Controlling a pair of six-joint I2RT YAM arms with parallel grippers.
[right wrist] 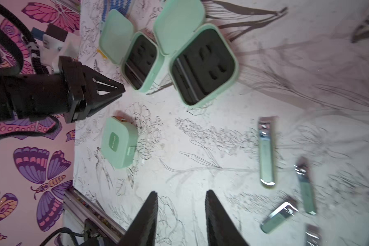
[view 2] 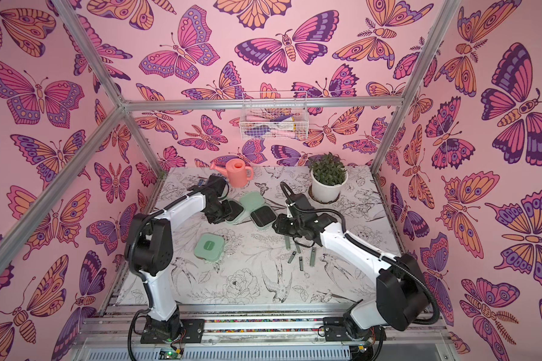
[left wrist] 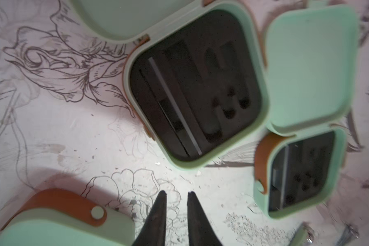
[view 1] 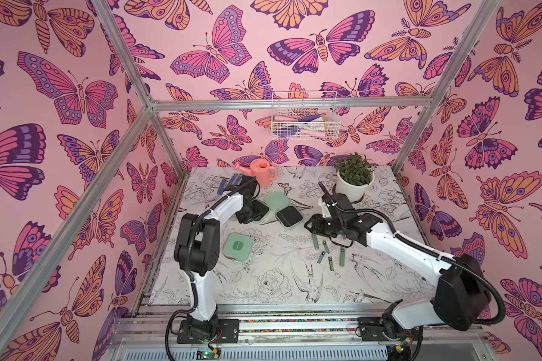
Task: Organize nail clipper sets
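Observation:
Two open mint cases with black foam inserts lie at the middle back, a left one [left wrist: 201,82] and a right one [right wrist: 203,67]. A closed mint case [view 1: 238,246] sits nearer the front. Green clippers [right wrist: 265,157] and smaller tools lie loose at the right. My left gripper hovers over the cases, a narrow gap between its fingertips; whether it holds anything is unclear. My right gripper is part open above the table left of the loose clippers, nothing visible between its fingers.
A pink watering can [view 1: 260,173] and a potted plant [view 1: 352,180] stand at the back, with a blue glove [view 1: 225,185] at the back left. The front of the table is clear.

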